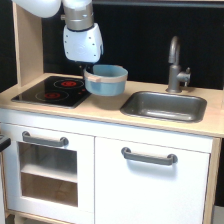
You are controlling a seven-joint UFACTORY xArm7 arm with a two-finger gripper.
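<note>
A light blue pot [107, 85] is off the cooktop, near the counter's middle and left of the sink. My white arm reaches down from the upper left, and its gripper [86, 70] is at the pot's left side, shut on it. The fingers are small and dark here, and their exact grip on the rim or handle cannot be made out. Inside the pot, the contents are hidden.
The black cooktop [52, 92] with reddish burner rings lies bare at the left. A steel sink [165, 105] with a dark faucet [176, 66] is at the right. Wooden counter [110, 112] runs between them, above white cabinet doors [162, 185].
</note>
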